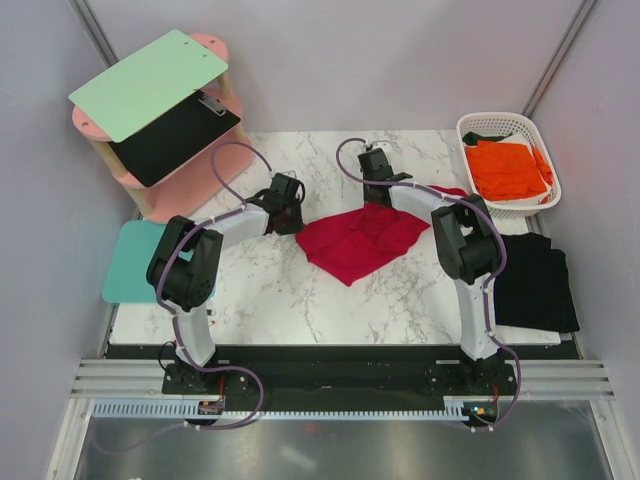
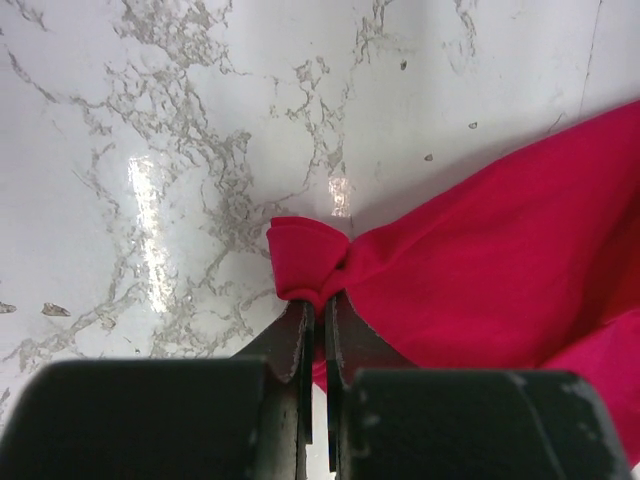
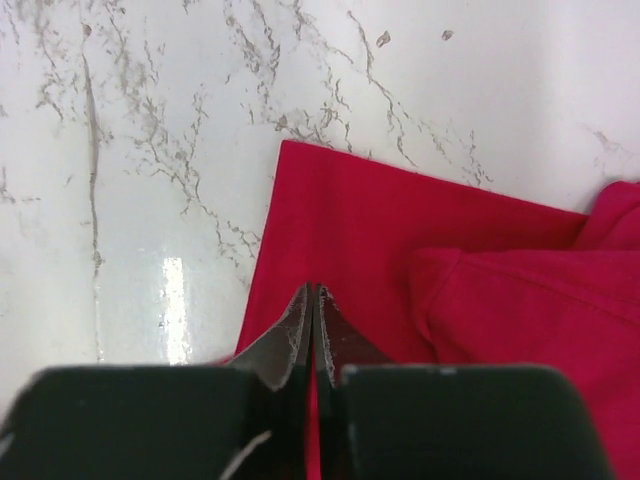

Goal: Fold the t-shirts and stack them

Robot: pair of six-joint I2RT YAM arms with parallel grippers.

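A red t-shirt (image 1: 350,246) lies rumpled across the middle of the table. Its left corner (image 2: 305,255) is pinched in my left gripper, which is shut on it. Over the shirt's upper part, my right gripper is shut with nothing between its fingers. In the right wrist view, a flat red corner (image 3: 310,190) spreads out just beyond the fingertips, and a raised fold (image 3: 520,290) runs to the right. The right arm hides part of the shirt in the top view.
A white basket (image 1: 466,165) with orange cloth stands at the back right. Black cloth (image 1: 535,285) lies at the right edge, a teal board (image 1: 135,265) at the left below a pink shelf (image 1: 215,165). The front middle table (image 1: 300,318) is bare.
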